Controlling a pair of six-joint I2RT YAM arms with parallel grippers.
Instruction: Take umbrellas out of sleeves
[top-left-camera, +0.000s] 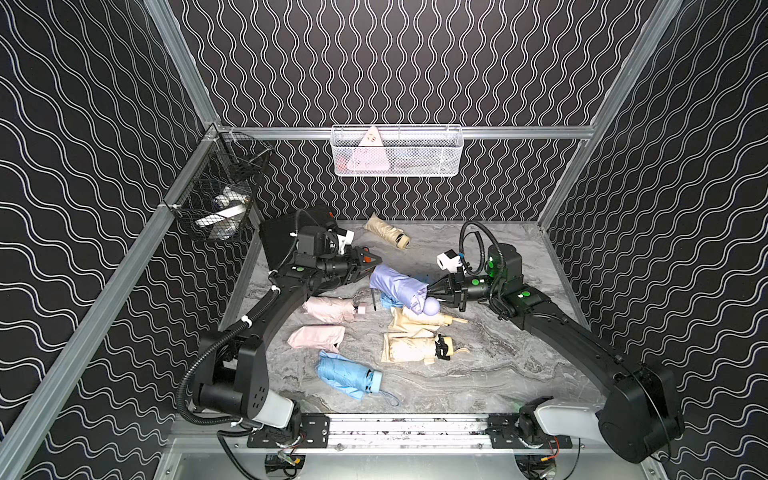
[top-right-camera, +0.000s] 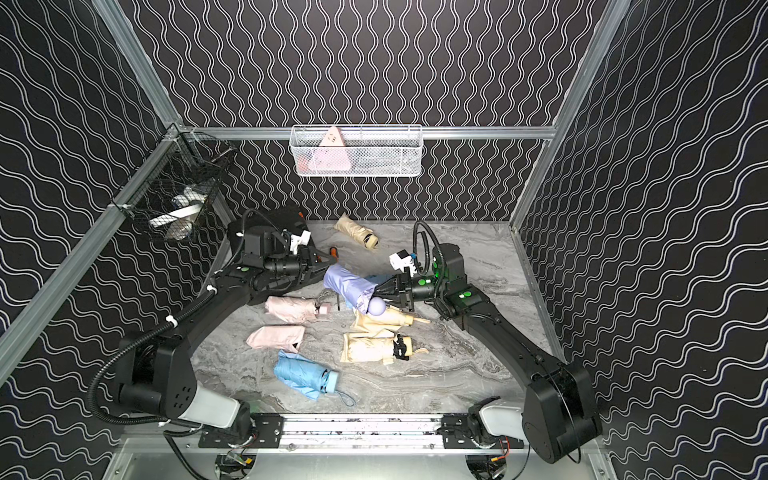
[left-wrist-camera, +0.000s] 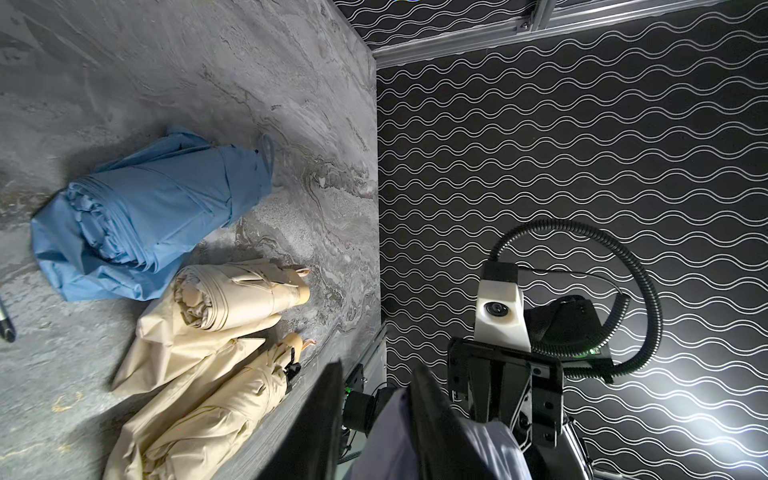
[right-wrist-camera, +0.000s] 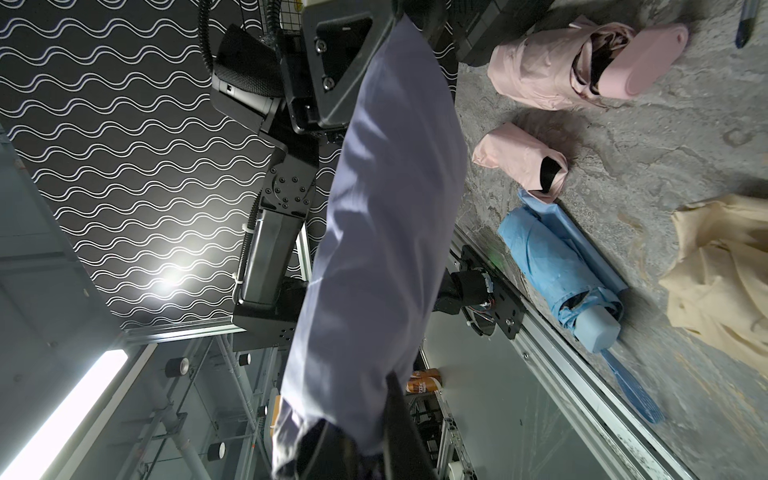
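A lavender sleeved umbrella with a round cap is raised at the centre, my right gripper shut on its cloth near the cap. My left gripper is at its far end; its blurred fingers overlap the lavender cloth in the left wrist view, apparently part open, and whether they touch it I cannot tell. A blue umbrella lies beneath. A pink umbrella, a pink cloth piece, cream umbrellas, a front blue umbrella and a beige umbrella lie on the table.
A white mesh basket hangs on the back wall, a black wire basket on the left. A black object lies at the back left. The table's back right is mostly clear.
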